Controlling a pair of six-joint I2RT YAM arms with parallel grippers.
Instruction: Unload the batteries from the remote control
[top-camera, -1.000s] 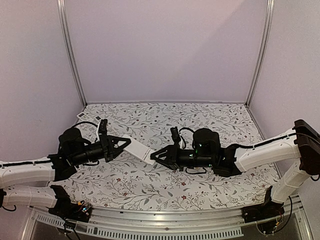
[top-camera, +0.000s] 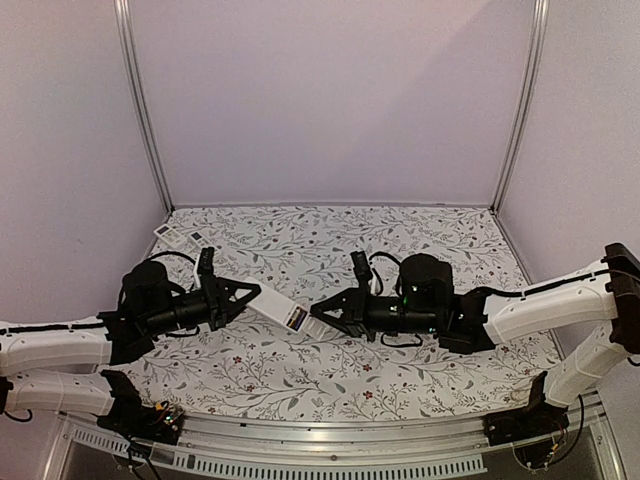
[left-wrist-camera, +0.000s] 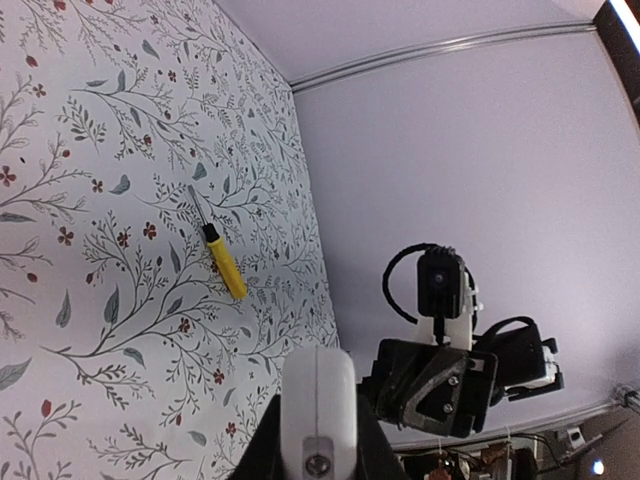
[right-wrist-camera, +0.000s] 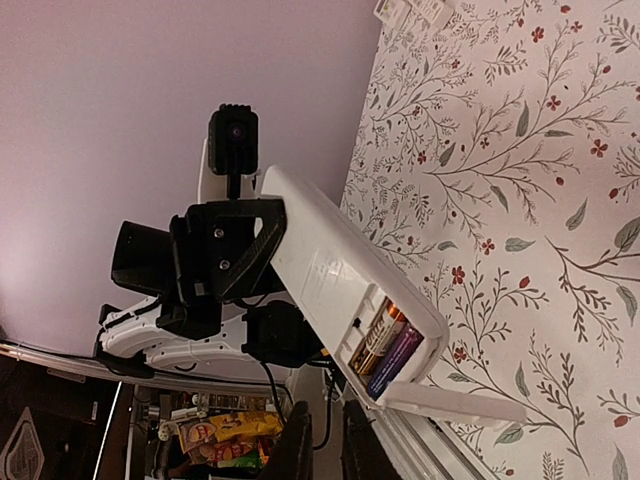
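A white remote control (top-camera: 271, 301) is held in the air by my left gripper (top-camera: 244, 291), shut on its upper end. In the right wrist view the remote (right-wrist-camera: 330, 270) has its battery compartment exposed, with an orange-and-silver battery (right-wrist-camera: 378, 335) and a purple one (right-wrist-camera: 396, 360) inside. The white battery cover (right-wrist-camera: 455, 405) sticks out from the compartment's end, with my right gripper's fingers beside it. The left wrist view shows the remote's white end close to the camera, hiding much of the fingers.
A yellow screwdriver (left-wrist-camera: 225, 265) lies on the patterned table in the left wrist view. White items (top-camera: 170, 236) lie at the back left. The back and front middle of the table look clear. Walls border the sides and back.
My right gripper has moved rightward with the cover, drawing it away from the remote and exposing the batteries. The left gripper has shifted very slightly.
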